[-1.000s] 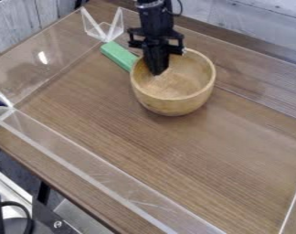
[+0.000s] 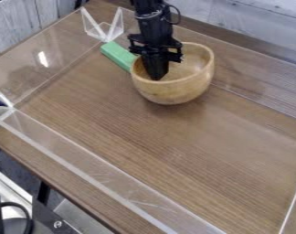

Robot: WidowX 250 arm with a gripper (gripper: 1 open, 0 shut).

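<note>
The black gripper (image 2: 157, 64) reaches down from the top centre into the left side of a wooden bowl (image 2: 183, 90), which sits on the wooden table toward the back. Its fingertips are dark and partly hidden by the bowl's rim, so whether they are open or shut, or touching the bowl, is unclear. A green block (image 2: 115, 52) lies just left of the bowl, partly behind it.
A clear angular object (image 2: 100, 26) stands at the back left. The wooden table (image 2: 163, 169) is bare across the front and right, with clear tape along its left part. A white panelled wall rises behind.
The bowl has moved slightly up the picture, toward the back, and looks less tipped toward the camera. The gripper has shifted slightly down the picture.
</note>
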